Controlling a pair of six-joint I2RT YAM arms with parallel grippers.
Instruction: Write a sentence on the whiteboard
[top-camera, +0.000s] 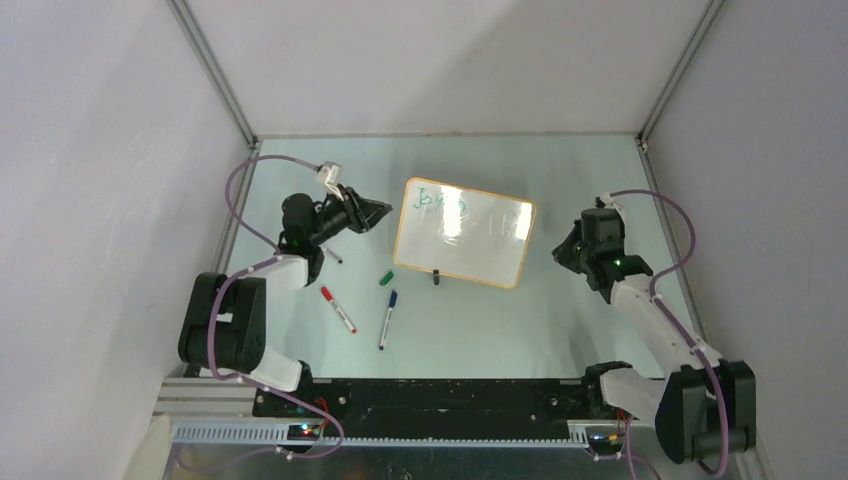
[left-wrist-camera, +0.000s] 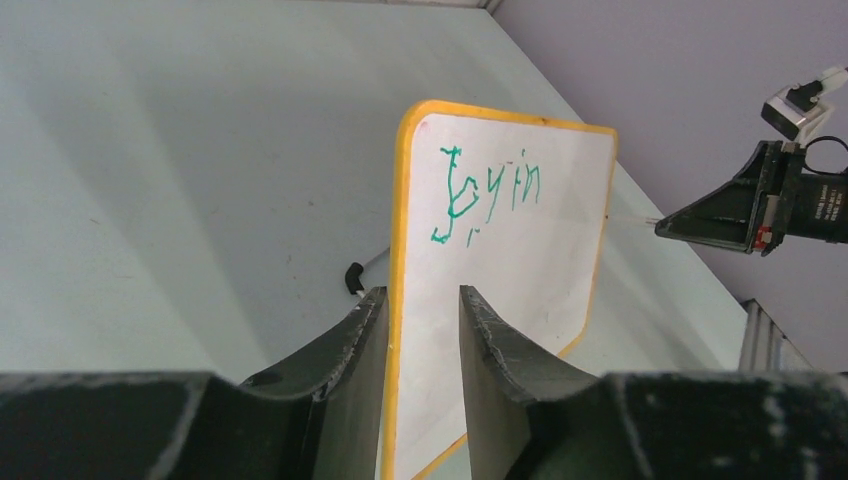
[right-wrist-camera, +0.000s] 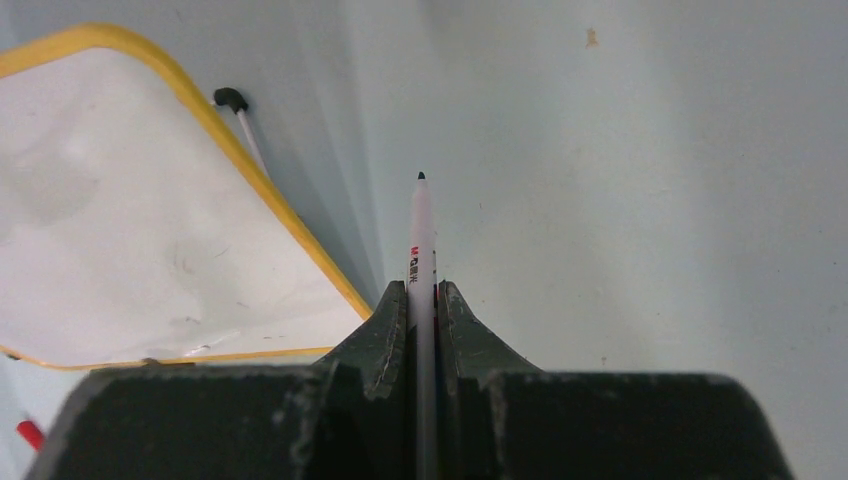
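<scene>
The whiteboard (top-camera: 466, 233), white with an orange rim, has short green handwriting (left-wrist-camera: 487, 192) in its upper left corner. Beside its left edge my left gripper is open, its fingers apart; in the top view a small gap separates it from the rim. To the right of the board, my right gripper is shut on a white marker (right-wrist-camera: 421, 225), whose dark tip is bare and points away from the fingers. A green cap (top-camera: 386, 278) lies below the board's lower left corner.
A red marker (top-camera: 338, 309) and a blue marker (top-camera: 387, 320) lie at the front left; another marker (top-camera: 333, 256) is partly hidden by the left arm. A black piece (top-camera: 436, 277) sits at the board's lower edge. The front right of the table is clear.
</scene>
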